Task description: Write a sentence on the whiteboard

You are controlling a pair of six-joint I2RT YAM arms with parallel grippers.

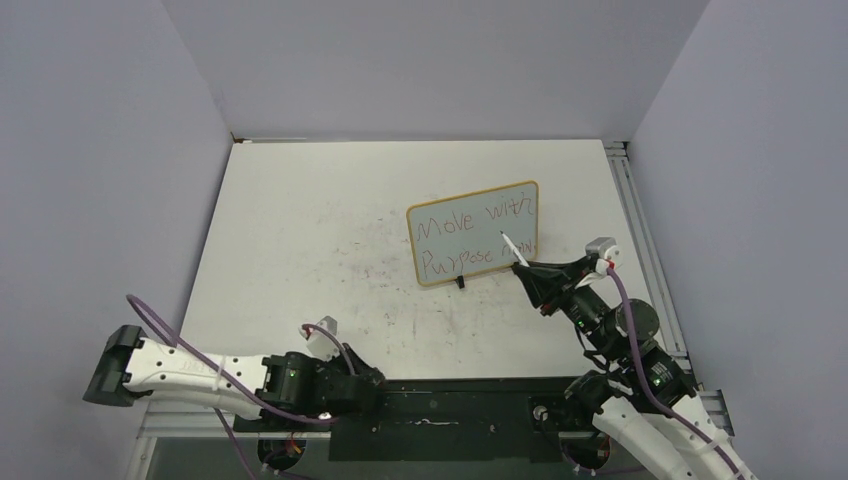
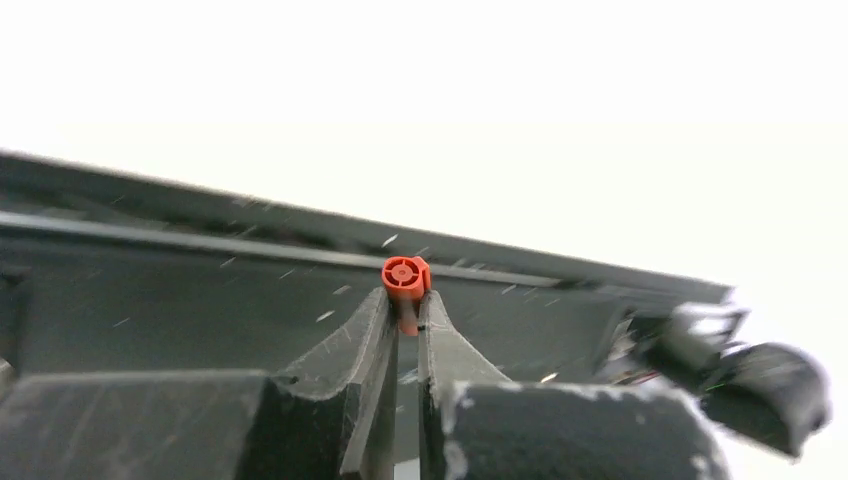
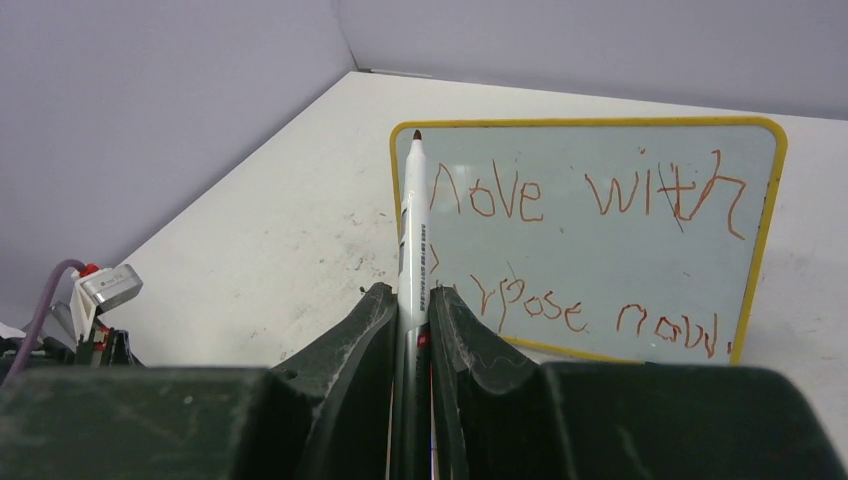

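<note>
A small whiteboard [image 1: 473, 232] with a yellow frame lies on the white table, tilted a little. Red-brown handwriting on it reads "Move with Purpose now" in two lines. My right gripper is shut on a white marker [image 3: 413, 210], whose dark tip points away from the fingers. From above, the marker overlaps the board's lower right part; its tip seems clear of the surface. At the table's front left edge, my left gripper is shut on a red marker cap [image 2: 404, 274] that sticks out between its fingertips.
A black clip-like piece [image 1: 461, 282] sits at the board's lower edge. The white tabletop [image 1: 300, 240] left of the board is bare apart from faint smudges. Grey walls [image 1: 430, 70] enclose the table at the back and sides.
</note>
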